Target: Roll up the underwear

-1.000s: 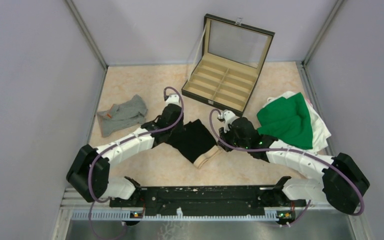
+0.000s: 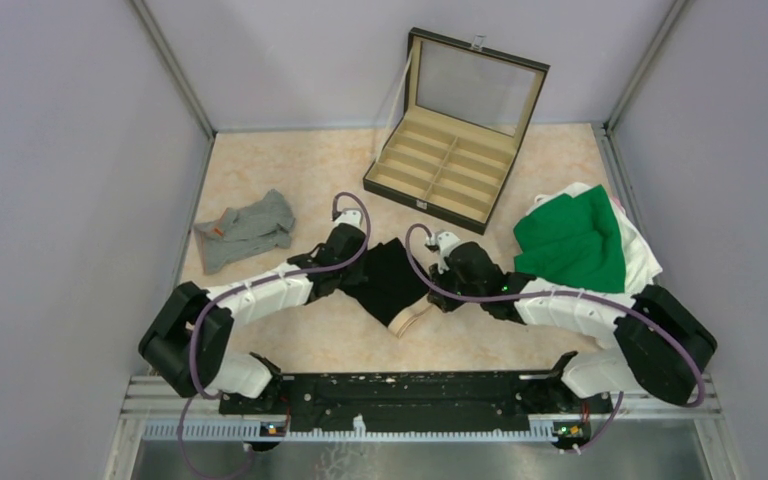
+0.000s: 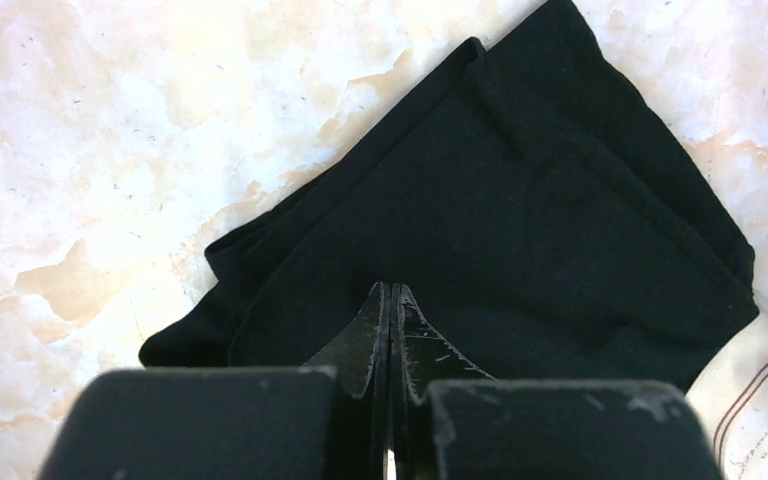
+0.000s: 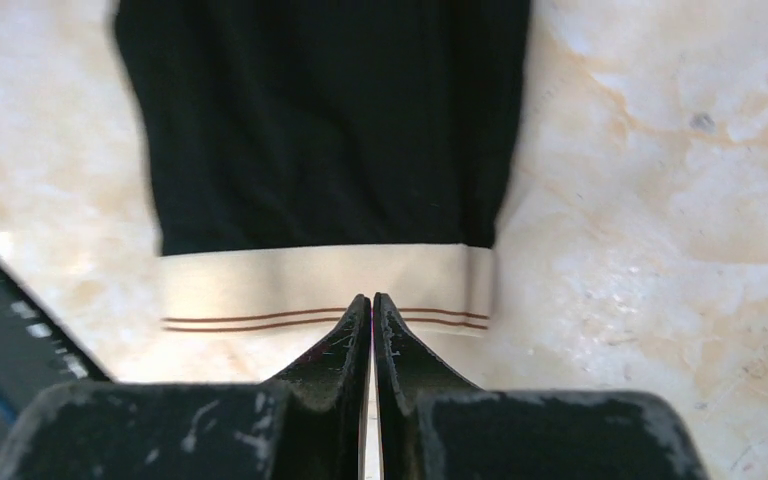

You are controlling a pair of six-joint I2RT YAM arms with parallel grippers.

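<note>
Black underwear [image 2: 385, 285] with a cream, brown-striped waistband [image 4: 310, 280] lies folded flat in the middle of the table, waistband toward the front right. My left gripper is shut, poised over the dark fabric near its left part, nothing visible between the fingers. My right gripper is also shut, its tips at the outer edge of the waistband; whether they touch it I cannot tell.
An open compartment case [image 2: 430, 175] stands at the back. Grey cloth [image 2: 245, 230] lies at left; green cloth [image 2: 570, 240] and white cloth sit at right. The underwear and both grippers separate them.
Both arms have moved slightly forward and closer over the underwear, the left toward the front, the right leftward. The underwear looks unchanged.
</note>
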